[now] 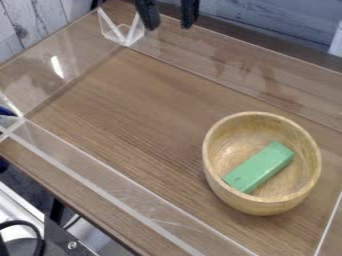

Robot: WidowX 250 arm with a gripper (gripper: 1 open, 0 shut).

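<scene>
A wooden bowl (225, 142) stands at the lower right of the wooden table, with a green block (257, 167) lying inside it. The gripper (171, 20) is at the top edge of the view, far from the bowl; only its dark fingers show, apart, with nothing visible between them.
A clear plastic object (120, 28) stands at the back left beside the gripper. The table (114, 110) is bare across its middle and left, with clear strips along its edges and dark cables at the lower left corner.
</scene>
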